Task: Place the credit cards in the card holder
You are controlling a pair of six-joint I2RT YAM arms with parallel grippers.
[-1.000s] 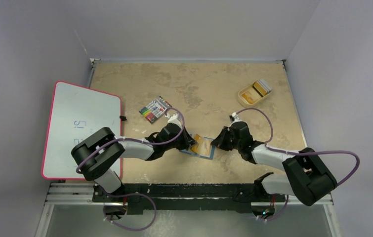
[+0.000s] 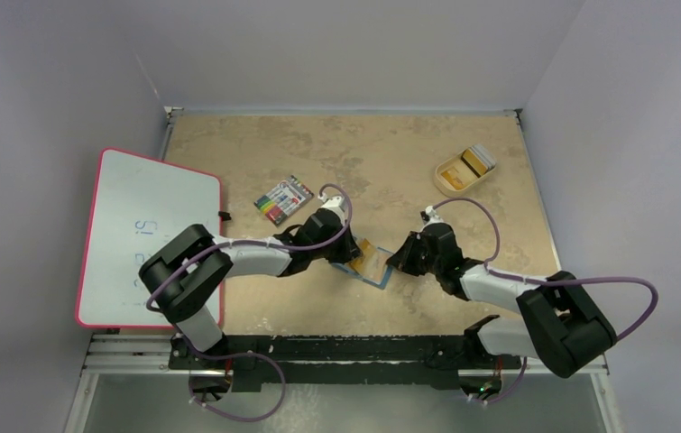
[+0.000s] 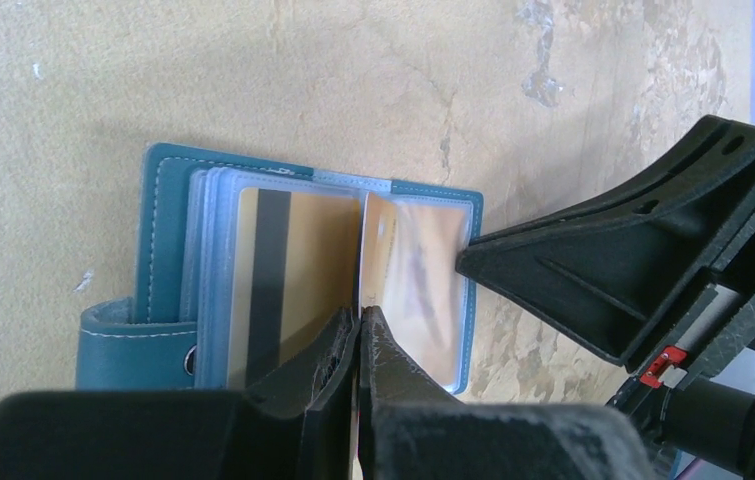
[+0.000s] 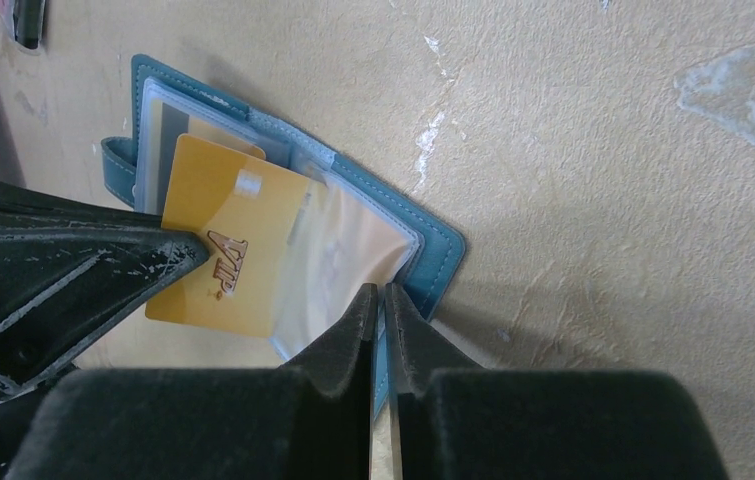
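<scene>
The blue card holder (image 2: 381,281) lies open on the table between both arms, its clear sleeves facing up. My left gripper is shut on a thin gold card, seen almost edge-on in the left wrist view. The card stands tilted over the holder, its leading edge at the mouth of a clear sleeve (image 4: 348,235); how far inside it reaches is unclear. At the holder's right side, my right gripper is shut on the sleeve's edge. Another card with a dark stripe (image 3: 271,270) lies under a sleeve on the holder's left part.
An oval tray (image 2: 445,187) with more cards stands at the back right. A flat pack of coloured markers (image 2: 283,199) lies behind the left arm, and a whiteboard (image 2: 151,198) covers the left side. The table's back middle is clear.
My left gripper has shifted slightly right and toward the back with the gold card, which now looks narrower from above. The right arm has stayed at the holder's edge.
</scene>
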